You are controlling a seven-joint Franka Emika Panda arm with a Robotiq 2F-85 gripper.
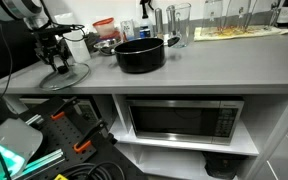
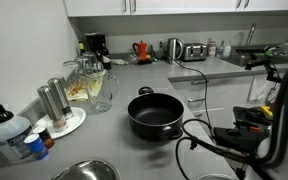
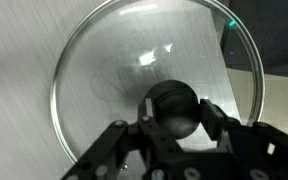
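A clear glass lid [image 1: 68, 77] with a metal rim is at the left end of the counter, close to its front edge. In the wrist view the lid [image 3: 109, 85] fills much of the picture, and its round black knob [image 3: 174, 106] sits between the fingers. My gripper is shut on that knob from above. Whether the lid touches the counter or hangs just over it, I cannot tell. A black pot [image 1: 140, 58] without a cover stands on the counter to the right of the lid; exterior view 2 also shows the pot [image 2: 156, 128] open.
Behind the lid are a metal bowl [image 1: 106, 46] and red containers [image 1: 104, 28]. Glass pitchers [image 1: 182, 25] and a yellow mat [image 1: 229, 31] are farther back. A microwave [image 1: 185, 120] is on the shelf below. The counter [image 1: 239, 62] right of the pot is clear.
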